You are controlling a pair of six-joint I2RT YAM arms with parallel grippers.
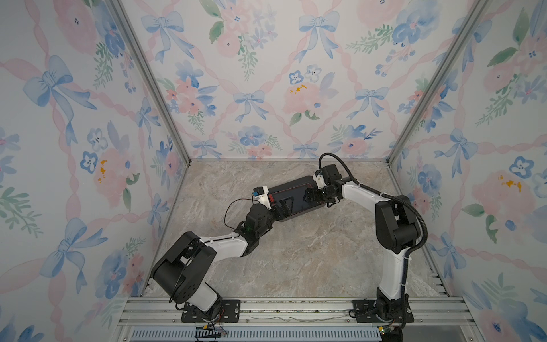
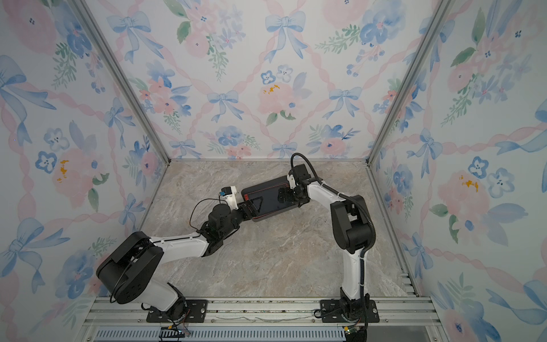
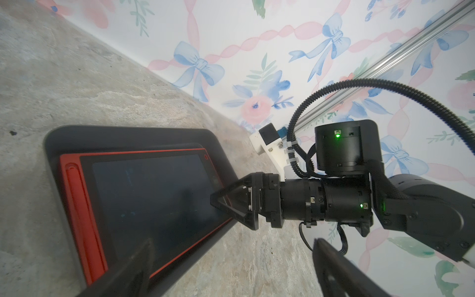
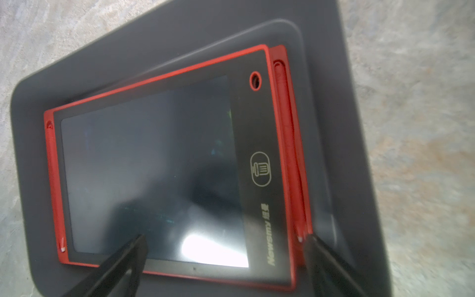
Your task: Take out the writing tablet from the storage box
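Observation:
The red-framed writing tablet (image 4: 153,163) lies flat, dark screen up, inside the shallow dark grey storage box (image 4: 351,163). Its red end with a stylus (image 3: 84,217) shows in the left wrist view. My left gripper (image 1: 285,207) stands open over the left end of the tablet, with nothing held; its blurred fingers (image 3: 128,269) frame the near side. Over the right end hangs my right gripper (image 1: 310,196), also open, its fingers (image 4: 121,269) spread wide above the tablet's near edge. Whether any fingertip touches the tablet cannot be told.
Bare marble-patterned table (image 1: 319,262) surrounds the box, with wide free room in front. Behind it stands the floral wall (image 1: 273,114). Both grippers are close together above the box.

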